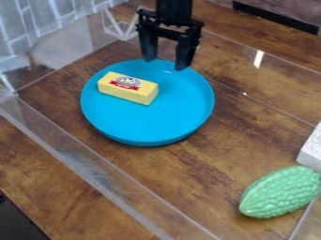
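Observation:
My black gripper (167, 52) hangs at the top centre, just behind and over the far rim of a blue round plate (170, 117). Its two fingers stand apart, with nothing seen between them. A yellow block (128, 89) with a printed label lies on the left part of the plate.
A green ridged object (279, 192) lies at the lower right. A white item (313, 148) is at the right edge. The wooden surface (100, 187) is bare at the lower left and right of the plate. Clear walls edge the area.

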